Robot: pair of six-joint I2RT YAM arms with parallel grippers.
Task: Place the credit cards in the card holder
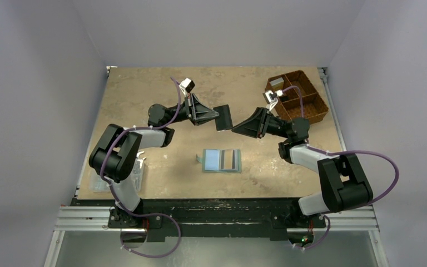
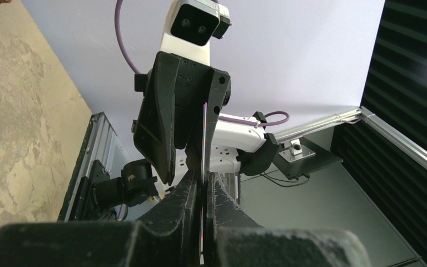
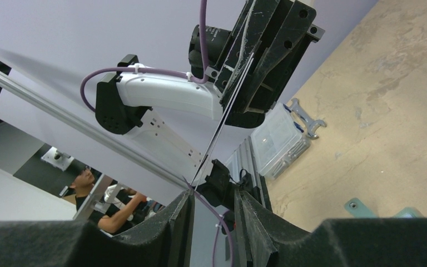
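A dark card (image 1: 223, 118) hangs above the table between the two arms, with my left gripper (image 1: 217, 115) shut on its left side. Edge-on, the card (image 2: 204, 144) looks like a thin upright line in the left wrist view. My right gripper (image 1: 234, 130) is by the card's lower right corner. Its fingers stand part open in the right wrist view, where the end of the card (image 3: 222, 119) comes close to the left fingertip; whether they touch, I cannot tell. Below on the table lies the green card holder (image 1: 222, 171), spread open, with a light blue left side.
A brown compartment box (image 1: 314, 115) stands at the back right. A clear plastic case (image 3: 275, 136) and a wrench (image 3: 309, 121) lie on the left side of the table. Around the holder the tabletop is bare.
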